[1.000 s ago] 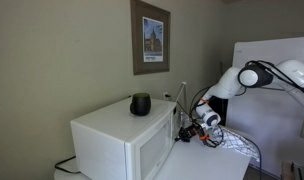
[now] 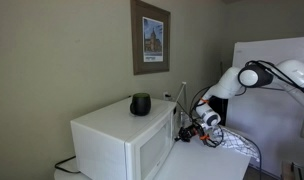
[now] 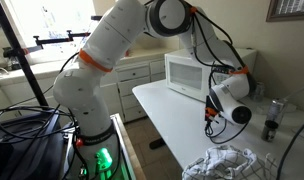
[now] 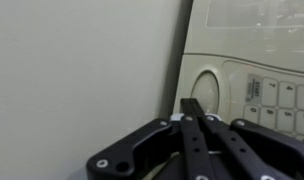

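Note:
A white microwave (image 2: 99, 141) stands on the white table, its door facing the open tabletop. My gripper (image 2: 185, 133) is low beside the far end of its front. In the wrist view, the shut fingers (image 4: 194, 108) point at the control panel and overlap the lower part of an oval button (image 4: 205, 88). Whether they touch it, I cannot tell. A number keypad (image 4: 282, 100) lies to the right of the button. Nothing shows between the fingers. In the second exterior view, the arm partly covers the microwave (image 3: 184, 73), and the fingertips are hard to make out.
A dark mug (image 2: 141, 104) sits on top of the microwave. A crumpled patterned cloth (image 3: 227, 163) lies near the table's edge, and a cylindrical canister (image 3: 274, 112) stands near the wall. The table (image 3: 172, 125) is clear in front of the microwave.

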